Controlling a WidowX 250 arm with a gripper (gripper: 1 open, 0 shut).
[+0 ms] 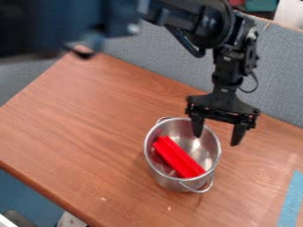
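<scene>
A metal pot (pixel 168 177) with side handles stands on the wooden table, a red elongated object (pixel 178 158) lying inside it. Just behind the pot, over its back right rim, the black gripper (pixel 217 129) stands open, its two fingers pointing down on either side with nothing seen between them.
Bare table (pixel 83 133) spreads to the left of the pot. A grey padded wall (pixel 272 71) runs along the back. A strip of blue tape (pixel 291 197) lies at the right. A dark blurred shape covers the top left.
</scene>
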